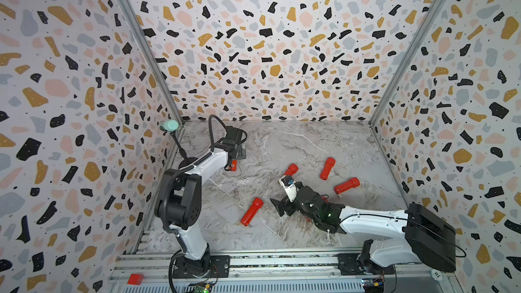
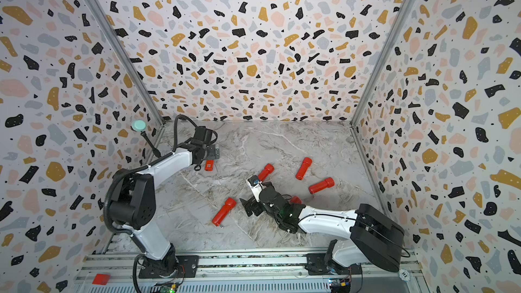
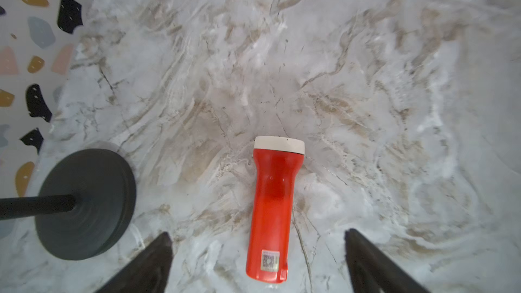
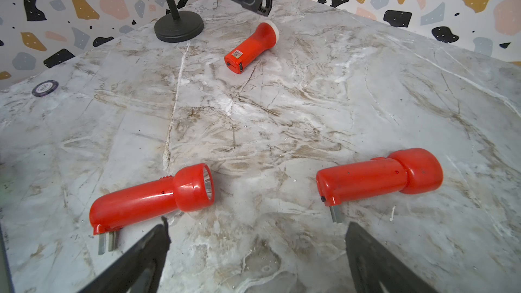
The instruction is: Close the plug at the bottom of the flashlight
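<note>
A red flashlight with a white rim (image 3: 271, 200) lies on the marble table below my left gripper. That gripper is open, its blurred fingers well apart on either side of the flashlight's lower end and clear of it. No prongs stick out from the end bearing the label. In the right wrist view, my right gripper is open and empty. Ahead of it lie a left flashlight (image 4: 143, 200) and a right flashlight (image 4: 363, 181), both with metal prongs sticking out at the bottom end.
Farther right lie another red flashlight (image 1: 327, 168) and one more flashlight (image 1: 346, 185). A dark round stand base (image 3: 86, 203) sits left of the white-rimmed flashlight. A small dark disc (image 4: 45, 88) lies at the left. The back middle of the table is bare.
</note>
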